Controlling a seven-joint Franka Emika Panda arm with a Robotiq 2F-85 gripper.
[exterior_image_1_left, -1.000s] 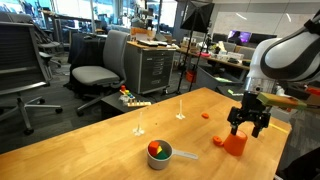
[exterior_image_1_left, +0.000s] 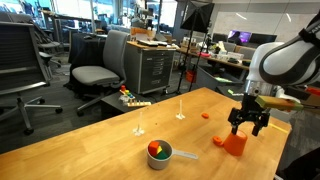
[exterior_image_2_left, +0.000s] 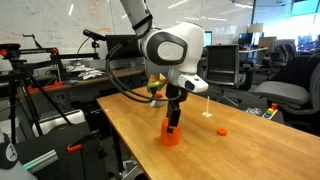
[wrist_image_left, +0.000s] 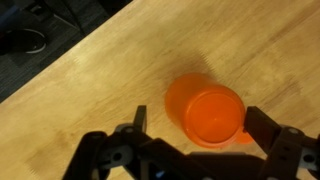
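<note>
An orange cup-like object (wrist_image_left: 207, 110) stands on the wooden table, between the spread fingers of my gripper in the wrist view. The right finger (wrist_image_left: 262, 128) is close against its side, while a gap shows between the left finger and the object. In exterior view 1 the gripper (exterior_image_1_left: 246, 127) hangs over the orange object (exterior_image_1_left: 236, 144), its fingertips around the upper part. Exterior view 2 shows the same orange object (exterior_image_2_left: 170, 133) just below the gripper, partly covered by a finger.
A small orange-red piece (exterior_image_1_left: 218, 141) lies beside the orange object. A metal pot (exterior_image_1_left: 159, 154) with coloured items and a handle stands nearer the table's middle. Two thin white stands (exterior_image_1_left: 140, 122) rise from the table. The table's left end is clear.
The gripper stays at nearly the same place over the orange object, with at most a slight shift. Nothing else has visibly moved.
</note>
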